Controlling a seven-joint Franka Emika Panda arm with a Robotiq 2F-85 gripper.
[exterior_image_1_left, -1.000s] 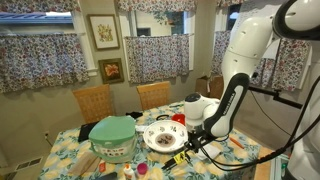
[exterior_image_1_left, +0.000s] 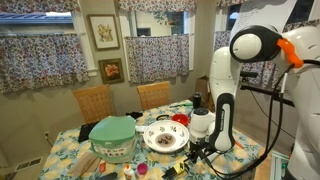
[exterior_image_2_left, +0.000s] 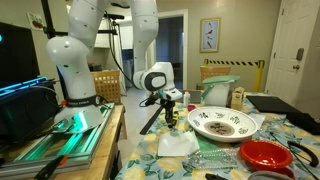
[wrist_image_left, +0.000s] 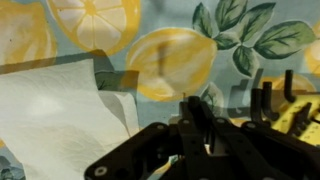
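Note:
My gripper is low over the patterned tablecloth, its dark fingers close together in the wrist view. They look shut, and whatever may be between them is too dark to make out. To their right lies a yellow and black object (wrist_image_left: 297, 118) with dark prongs, seen only in part. A white paper sheet (wrist_image_left: 60, 125) is at the left of the wrist view, apart from the fingertips. In exterior view 2 the same sheet (exterior_image_2_left: 178, 144) lies on the table in front of the gripper (exterior_image_2_left: 169, 123).
A large white bowl (exterior_image_2_left: 222, 124) stands to the right in exterior view 2, with a red pan (exterior_image_2_left: 266, 154) and a wire rack (exterior_image_2_left: 212, 160) nearby. A green-lidded bin (exterior_image_1_left: 113, 133) occupies the table's left part in exterior view 1.
In exterior view 1 the arm's wrist has come lower. The bowl and the bin have stayed in place.

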